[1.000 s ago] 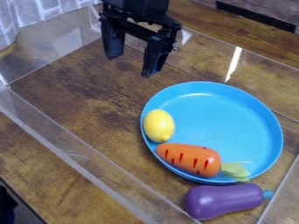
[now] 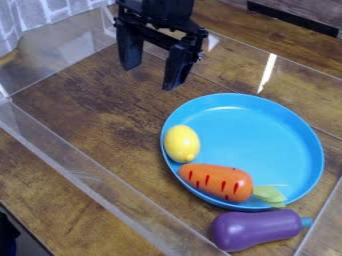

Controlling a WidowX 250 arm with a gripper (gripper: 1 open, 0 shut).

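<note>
My black gripper [image 2: 154, 62] hangs at the top middle of the camera view, open, with nothing between its fingers, apart from the objects below it. A light blue plate [image 2: 267, 138] sits to the lower right, holding a yellow egg-shaped object [image 2: 182, 143] at its left side and an orange toy carrot [image 2: 214, 180] with a pale green top at its front. A purple toy eggplant [image 2: 254, 229] lies in front of the plate, outside it.
The wooden surface [image 2: 87, 115] is clear on the left and behind the plate. Clear plastic edging runs along the left and lower left.
</note>
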